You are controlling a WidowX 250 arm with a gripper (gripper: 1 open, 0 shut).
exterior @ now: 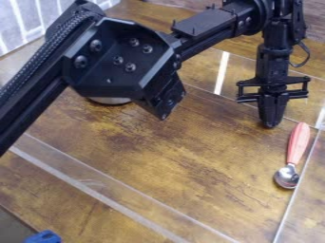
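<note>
My black gripper (271, 112) points down at the upper right, low over the wooden table (152, 180); it looks shut, with nothing visible between its fingers. Just below and right of it lies a scoop or spoon with a red handle (297, 143) and a shiny metal head (287, 177), apart from the fingertips.
A round object (108, 100) at the left is mostly hidden under my arm. A small blue item (42, 237) sits at the bottom left corner. Tape strips cross the table; its middle and lower part are otherwise clear.
</note>
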